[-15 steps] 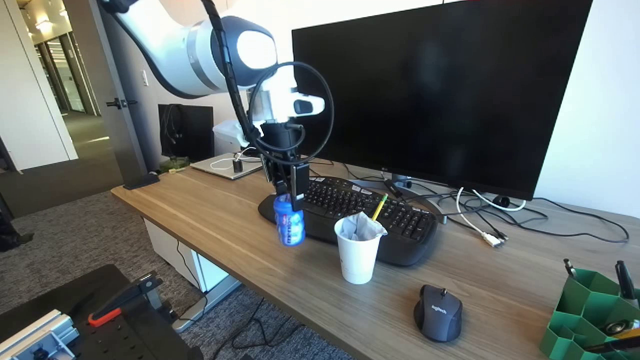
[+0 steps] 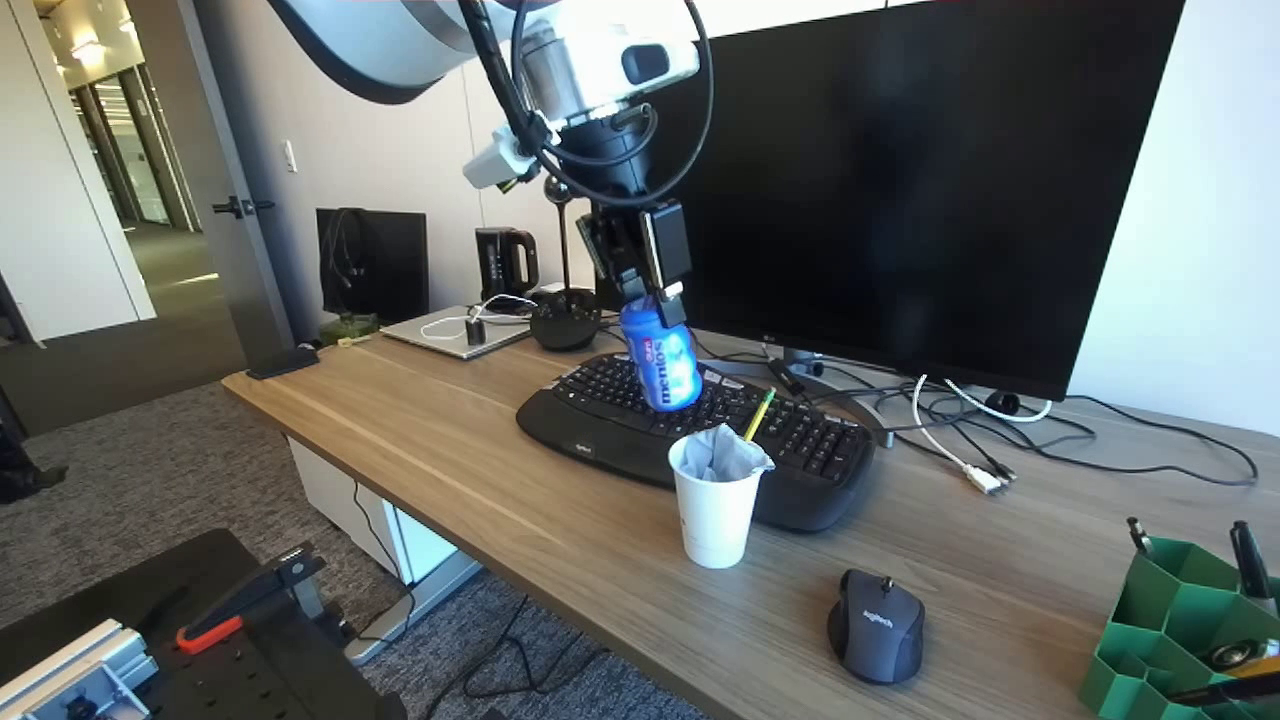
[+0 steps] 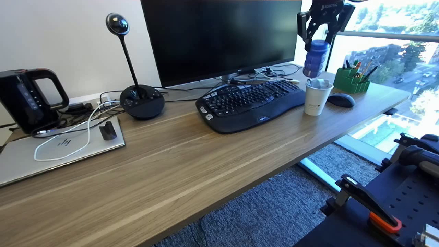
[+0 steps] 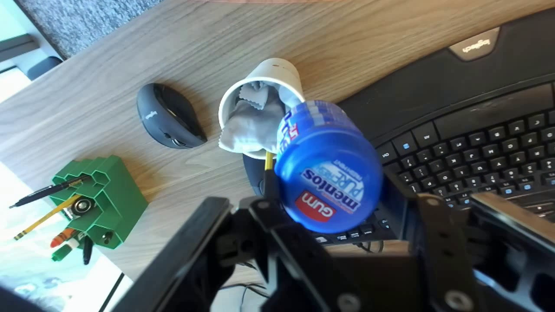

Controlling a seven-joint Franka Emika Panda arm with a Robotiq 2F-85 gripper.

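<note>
A blue Mentos gum bottle (image 2: pixel 661 360) hangs in the air with my gripper (image 2: pixel 654 300) shut on its capped end. In exterior view 2 the bottle (image 3: pixel 315 61) shows upright, just above and behind the white paper cup (image 3: pixel 315 100). From the wrist, its blue lid (image 4: pixel 328 182) faces the camera between the dark fingers and overlaps one edge of the cup (image 4: pixel 281 73). The cup stands on the desk with grey wrappers (image 4: pixel 253 125) and a yellow pencil (image 2: pixel 759 414) in it.
A black keyboard (image 2: pixel 576 426) lies beside the cup, in front of a large monitor (image 2: pixel 912 192). A mouse (image 2: pixel 877 628) and a green pen holder (image 2: pixel 1158 624) are on the cup's other side. A kettle, a closed laptop with cables and a webcam stand on the desk (image 3: pixel 144 181) at left in exterior view 2.
My gripper has risen and moved right in exterior view 1, carrying the bottle from low over the desk to above the keyboard. The cup has not moved.
</note>
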